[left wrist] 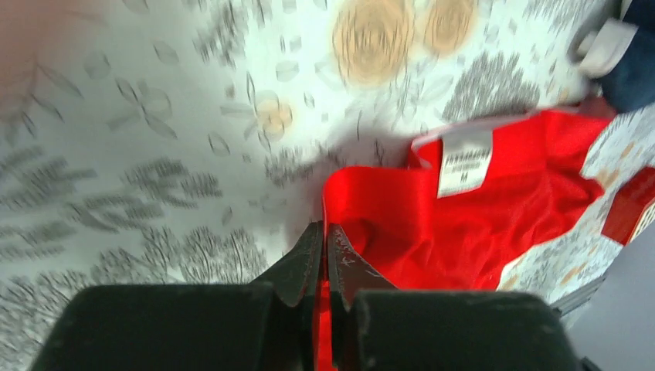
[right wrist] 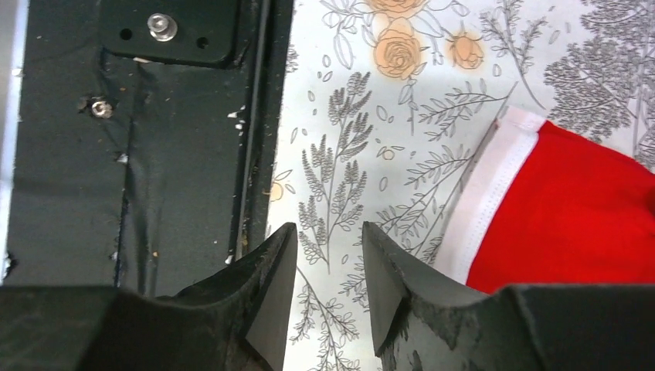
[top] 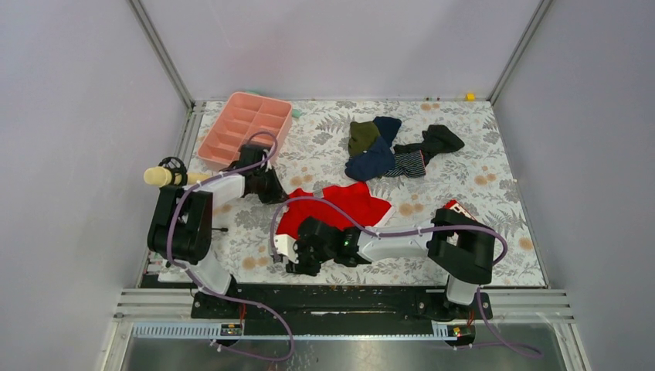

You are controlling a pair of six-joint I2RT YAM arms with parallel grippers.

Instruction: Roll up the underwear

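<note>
Red underwear with a white band (top: 347, 202) lies spread at the front middle of the table. My left gripper is shut at its upper left edge; in the left wrist view red cloth shows behind and below the tips, and whether any is between them is unclear. My right gripper hovers at the front edge by the underwear's lower left, its fingers apart over bare patterned table, with the white band (right wrist: 487, 193) to the right.
A pink divided tray (top: 235, 124) stands at the back left. A pile of dark and olive clothes (top: 371, 158) lies at the back right. A red box (left wrist: 627, 207) sits to the right, partly behind the right arm. The right side of the table has free room.
</note>
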